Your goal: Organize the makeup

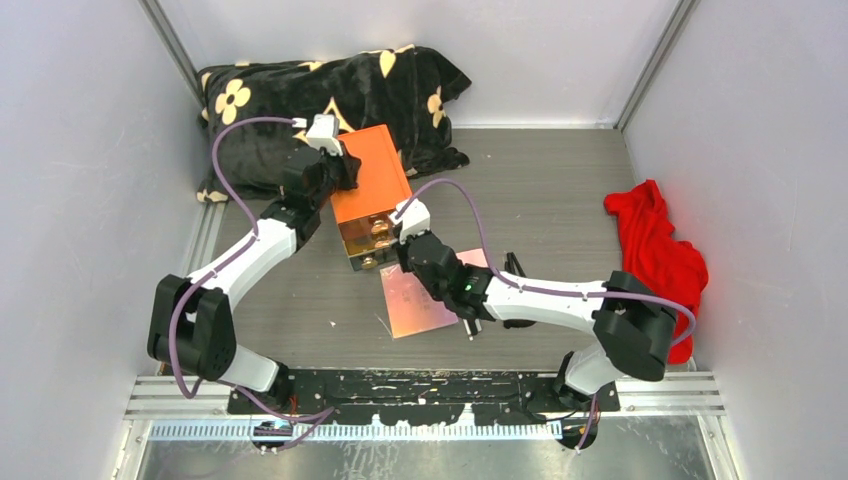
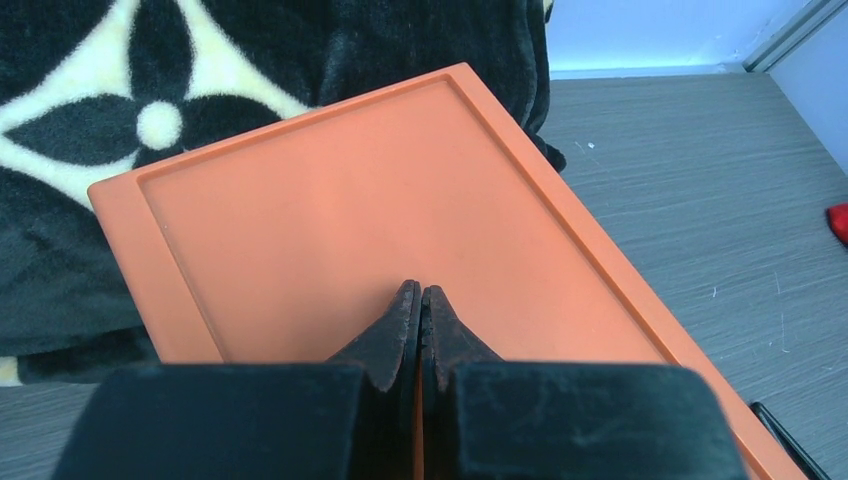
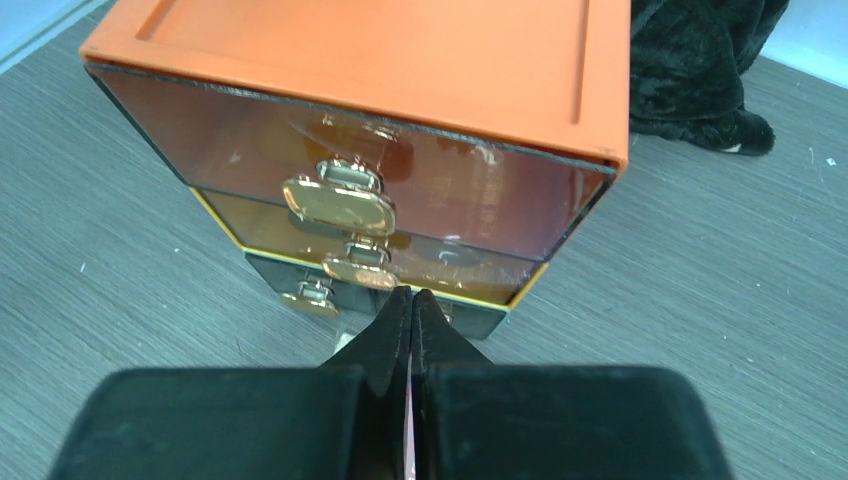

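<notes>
An orange-topped makeup organizer [image 1: 372, 160] with tinted drawers and gold handles [image 3: 338, 204] stands before the dark cushion. My left gripper is shut over its orange top [image 2: 330, 220], nothing visible between its fingers. My right gripper is shut, its tips just in front of the drawer handles; whether anything is between them is unclear. A pink palette [image 1: 412, 310] lies flat below the organizer, partly under the right arm, with dark slender items [image 1: 513, 262] to its right.
A black flowered cushion [image 1: 260, 100] fills the back left. A red cloth [image 1: 655, 250] lies at the right. Bare floor [image 1: 530, 180] is clear at the back right.
</notes>
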